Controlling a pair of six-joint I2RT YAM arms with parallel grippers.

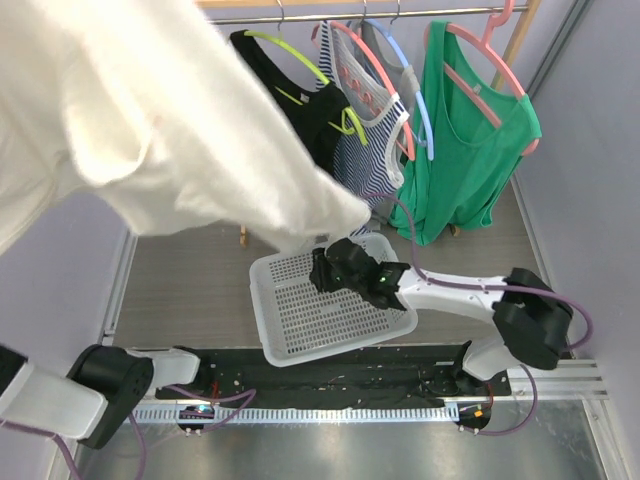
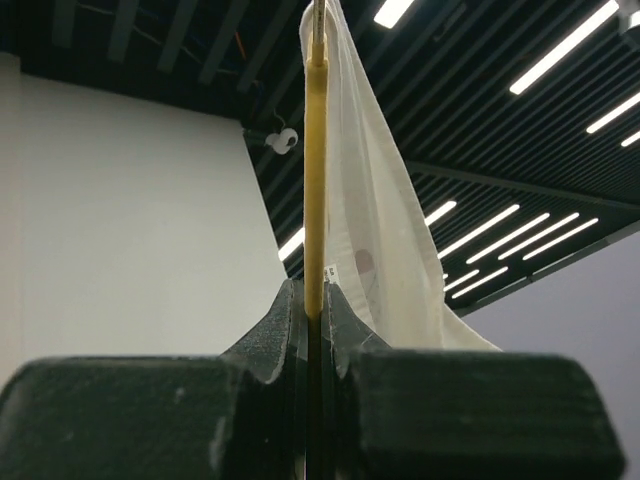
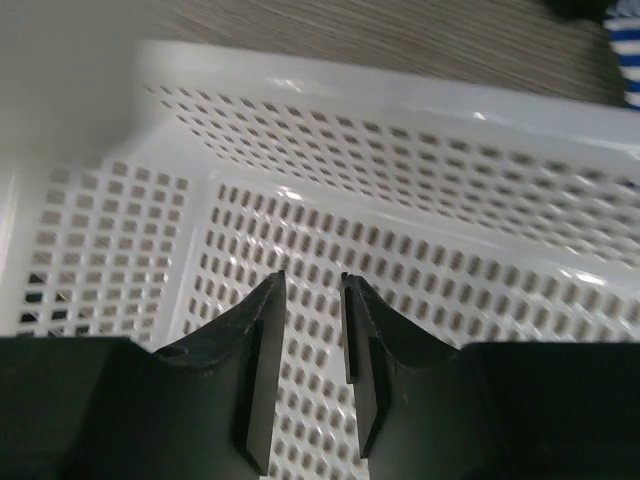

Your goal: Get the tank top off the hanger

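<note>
A cream tank top looms large and blurred across the upper left of the top view, close to that camera. In the left wrist view, my left gripper is shut on a yellow hanger, which rises edge-on, with the cream cloth hanging along its right side. The top view does not show that gripper; only part of its arm appears at lower left. My right gripper points down over the white basket, its fingers partly open with only basket holes visible between them.
On the rail hang a black top, a striped top and a green top. The basket is empty where visible, and bare floor lies to its left.
</note>
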